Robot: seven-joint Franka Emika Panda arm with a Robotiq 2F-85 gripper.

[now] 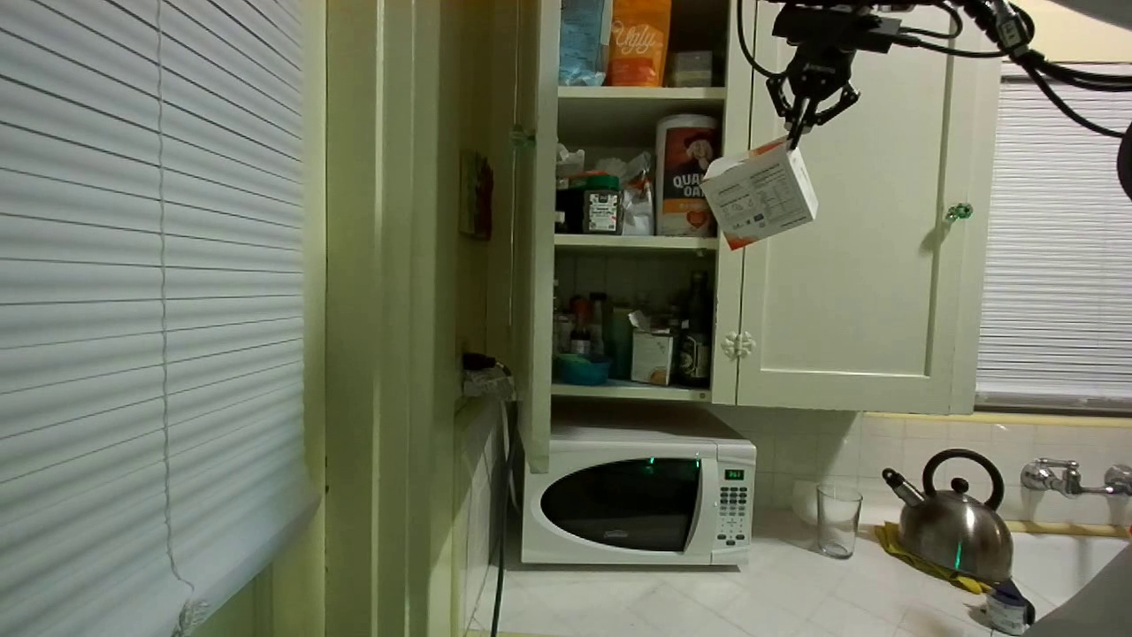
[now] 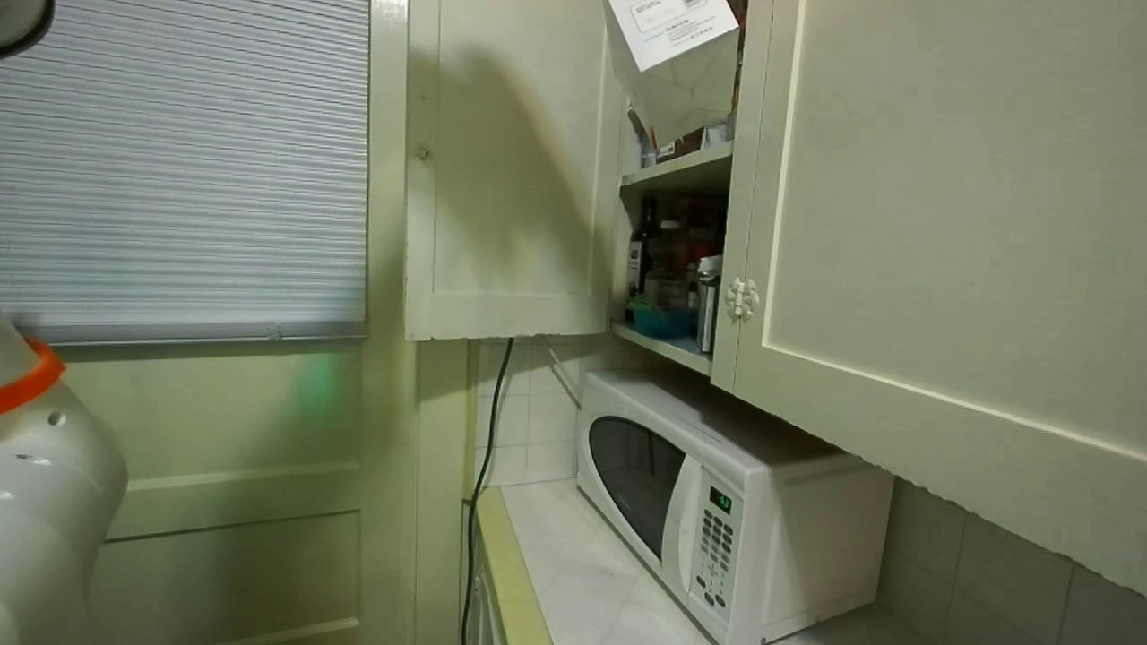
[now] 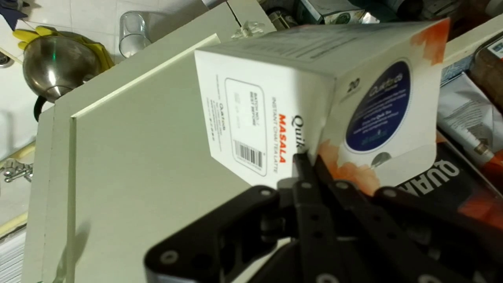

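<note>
A white carton of masala chai tea latte (image 1: 761, 195) with orange patches hangs tilted in the air in front of the cabinet. My gripper (image 1: 796, 138) is above it, shut on a thin edge at one corner of the carton. In the wrist view the carton (image 3: 245, 113) fills the middle, and my gripper meets it at the edge between its barcode side and its blue-oval side. Part of the printed carton (image 2: 677, 27) shows at the top of exterior view 2, where my gripper is out of sight.
The open cabinet's shelf (image 1: 637, 242) holds an oats canister (image 1: 687, 175) and several jars and bags. A closed cabinet door (image 1: 849, 265) is behind the carton. Below are a microwave (image 1: 637, 499), a glass (image 1: 838, 520) and a kettle (image 1: 955, 525). Bare counter (image 1: 637, 605) lies in front.
</note>
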